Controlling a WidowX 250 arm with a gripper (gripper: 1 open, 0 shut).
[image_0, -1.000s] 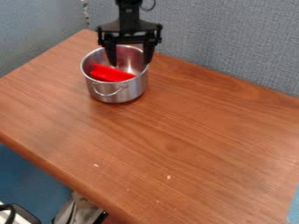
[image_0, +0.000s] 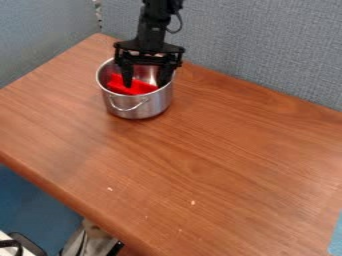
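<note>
A steel pot (image_0: 136, 104) with a side handle stands on the wooden table near its back left. A red object (image_0: 128, 86) lies inside it. My black gripper (image_0: 146, 76) is open, its fingers reaching down into the pot over the red object; whether they touch it is hard to tell.
The wooden table (image_0: 201, 180) is bare across the middle and right. Grey-blue padded walls (image_0: 254, 50) rise behind and to the left. Cables and some small items lie below the table's front left edge.
My gripper now sits lower in the pot, covering more of the red object. The pot has shifted slightly to the right.
</note>
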